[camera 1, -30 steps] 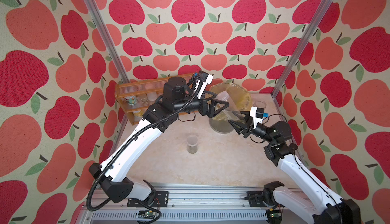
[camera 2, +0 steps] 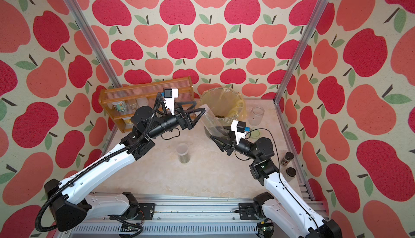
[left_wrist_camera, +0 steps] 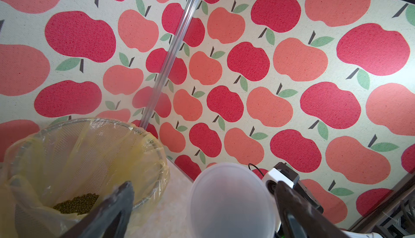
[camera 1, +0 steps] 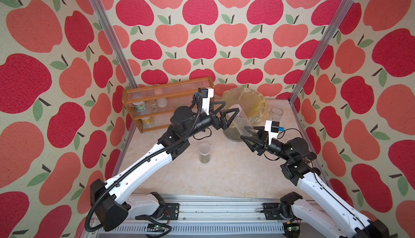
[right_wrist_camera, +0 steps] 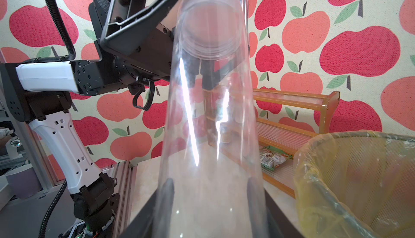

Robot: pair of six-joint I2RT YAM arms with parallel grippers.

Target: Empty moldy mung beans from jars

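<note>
My right gripper is shut on a tall clear jar, tilted with its whitish lid up and towards my left arm. The jar looks clear through the part visible in the right wrist view. Its lid end fills the lower middle of the left wrist view, where my left gripper stands open around or just short of it; contact cannot be made out. A second lidded jar with greenish contents stands on the table. Green beans lie inside the yellow-lined bin.
A wooden shelf stands at the back left, holding cups and packets. An open clear jar is right of the bin. Small dark-capped jars line the right edge. The front of the table is clear.
The jar moved a little towards the front as the right arm shifted slightly.
</note>
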